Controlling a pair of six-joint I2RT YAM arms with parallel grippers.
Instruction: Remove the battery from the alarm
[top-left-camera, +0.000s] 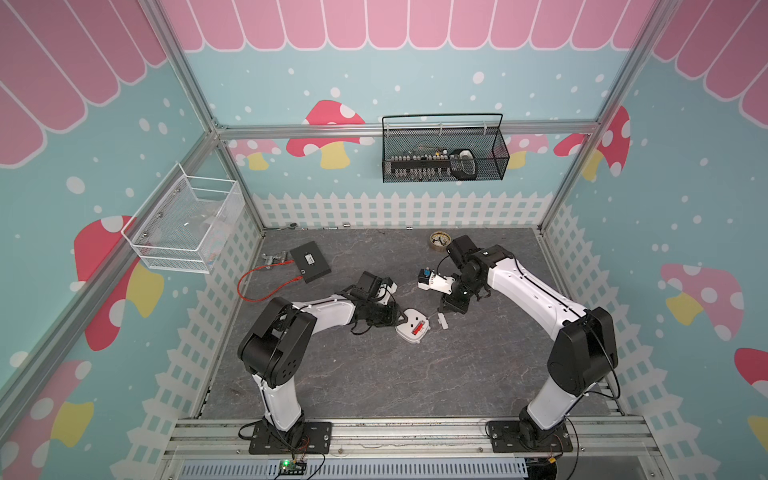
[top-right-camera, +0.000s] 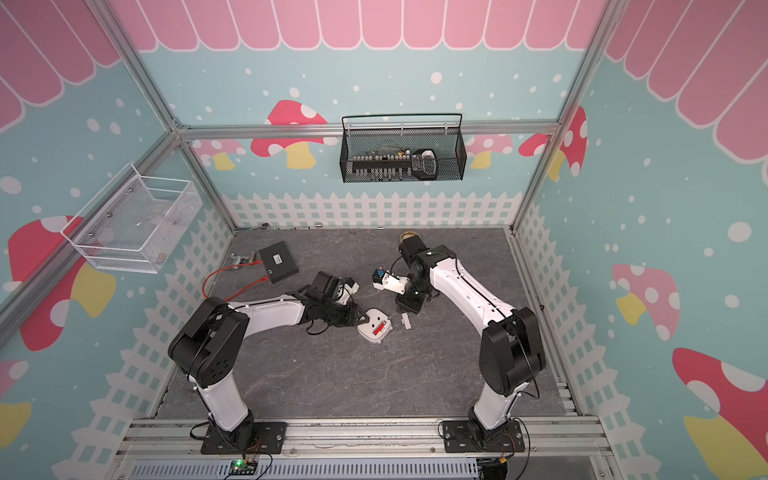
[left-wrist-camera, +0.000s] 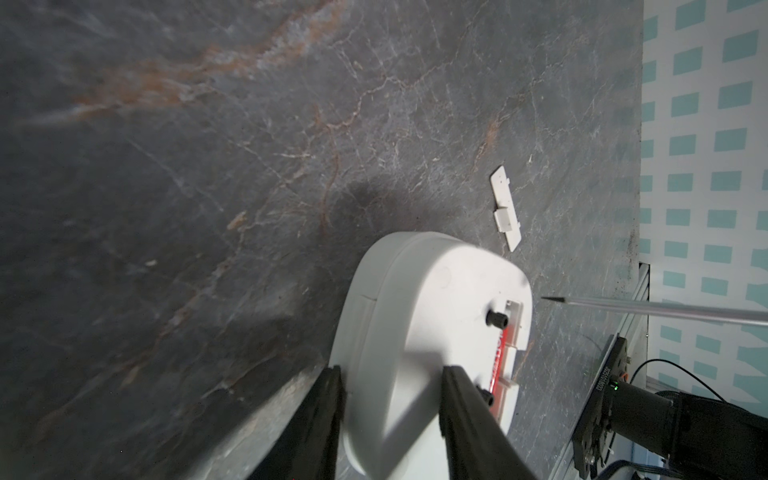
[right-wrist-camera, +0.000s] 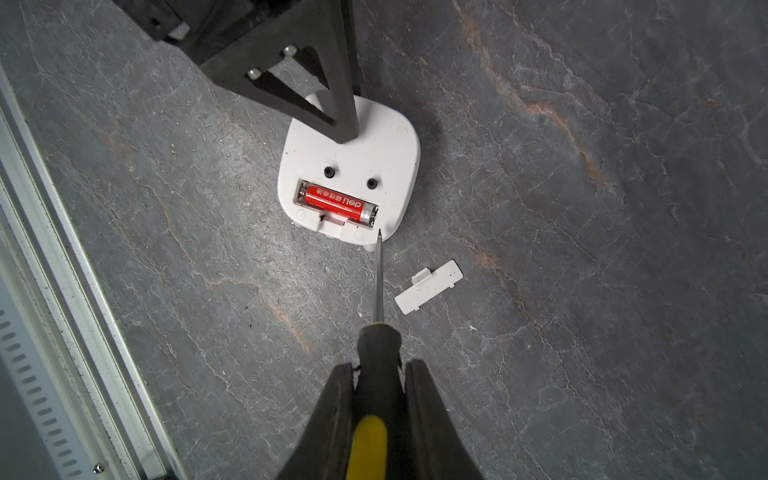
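Observation:
The white alarm (right-wrist-camera: 388, 148) lies back-up on the table, its battery compartment uncovered, with a red battery (right-wrist-camera: 332, 200) inside. My left gripper is at the alarm's side, one finger either side of its rounded edge; whether they press on it is unclear. My right gripper is shut on a black-and-yellow screwdriver (right-wrist-camera: 369, 440), whose tip is over the alarm near one end of the battery. The white battery cover (right-wrist-camera: 428, 288) lies loose beside the alarm.
A dark box (top-left-camera: 309, 260) with a red cord lies at the back left. A round object (top-left-camera: 440, 240) sits at the back, behind my right arm. Wire baskets hang on the back and left walls. The front of the table is clear.

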